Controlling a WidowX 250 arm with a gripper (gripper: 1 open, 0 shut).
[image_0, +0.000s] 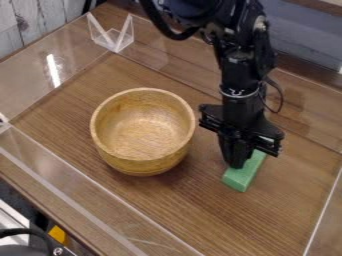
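Observation:
The black gripper (238, 160) hangs at the centre right, low over a green rectangular block (243, 175) lying on the wooden table, its fingertips drawn together at the block's upper left part. They look shut; whether they touch the block is unclear. The block's far end is partly hidden behind the gripper. A tan round bowl (140, 130) sits to the gripper's left.
A clear plastic V-shaped piece (112, 32) stands at the back left. The table (160, 220) is clear at the front and the far right. A light wall and rail run along the back, and pale edge strips border the left side.

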